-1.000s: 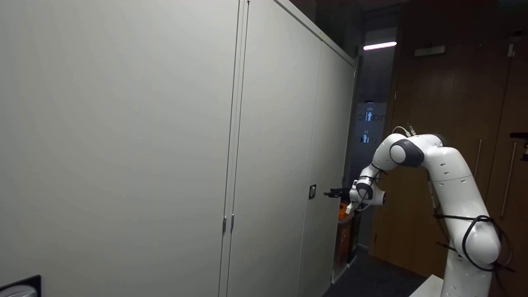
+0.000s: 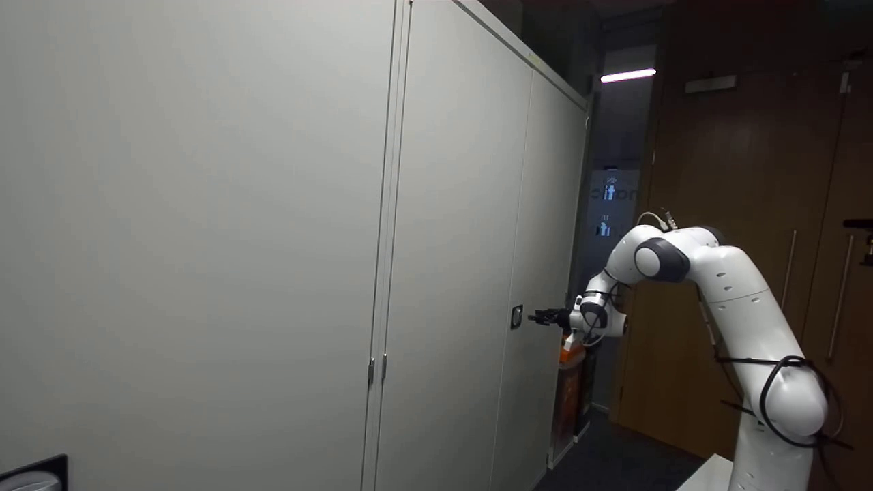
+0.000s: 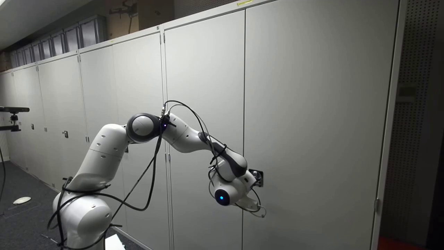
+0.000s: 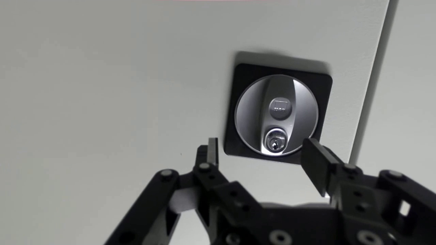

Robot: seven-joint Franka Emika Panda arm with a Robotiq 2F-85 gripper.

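A round silver handle (image 4: 280, 108) with a keyhole is set in a square black plate on the grey cabinet door (image 4: 102, 102). In exterior view 1 the same handle (image 2: 516, 316) shows just left of my gripper (image 2: 533, 318), with a small gap between. Seen from the wrist, my gripper is open, its fingers spread below and to either side of the handle, nothing between them. The right finger (image 4: 316, 167) overlaps the plate's lower right corner in this view. In exterior view 2 the arm hides the gripper, and part of the handle (image 3: 256, 177) shows beside the wrist.
A vertical door seam (image 4: 374, 81) runs left of the handle. Tall grey cabinets (image 2: 458, 204) form a continuous wall before the arm. An orange object (image 2: 570, 350) stands beyond the wrist. Loose black cables (image 3: 145, 204) hang along the arm.
The arm has reached further left, bringing my gripper closer to the handle. The handle and the cabinet doors look unchanged.
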